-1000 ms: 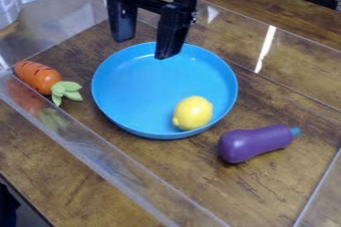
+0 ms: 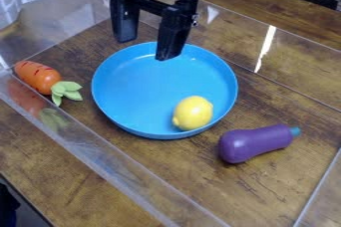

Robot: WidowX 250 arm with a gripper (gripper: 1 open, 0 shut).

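My black gripper hangs over the back part of a blue plate, its two fingers spread wide with nothing between them. A yellow lemon lies on the plate's front right. To the right of the plate, on the wooden table, lies a purple eggplant. An orange carrot with green leaves lies left of the plate.
A clear plastic wall runs diagonally along the left and front. The wooden table is bare at the back right.
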